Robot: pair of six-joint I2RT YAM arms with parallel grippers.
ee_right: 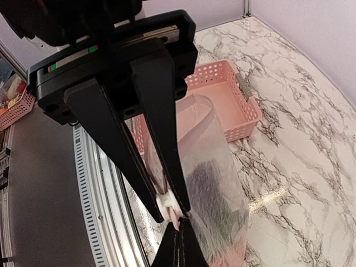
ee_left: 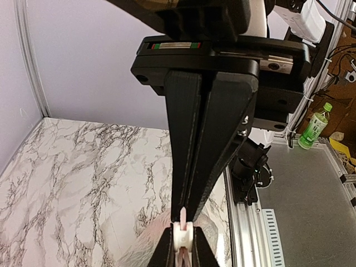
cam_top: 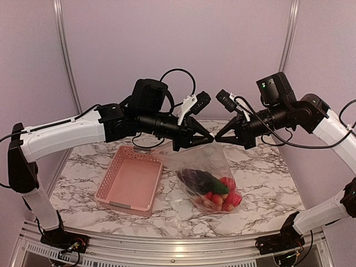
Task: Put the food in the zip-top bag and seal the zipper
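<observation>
In the top view a clear zip bag [cam_top: 192,157] hangs with its lower end on the table, a dark purple vegetable [cam_top: 196,181], a green one [cam_top: 218,185] and several red fruits [cam_top: 229,199] inside. My left gripper is shut on the white zipper slider [ee_left: 183,235] at the bag's top edge. Tip to tip with it, my right gripper is shut, the thin pink zipper end [ee_right: 174,217] running in between its fingertips. The zipper track behind the slider is mostly hidden by the left fingers [ee_right: 158,119].
An empty pink basket [cam_top: 132,177] stands left of the bag. Marble table [cam_top: 261,189] to the right is bare, and a metal rail [cam_top: 172,243] runs along the front edge. A green bottle [ee_left: 315,127] stands off the table.
</observation>
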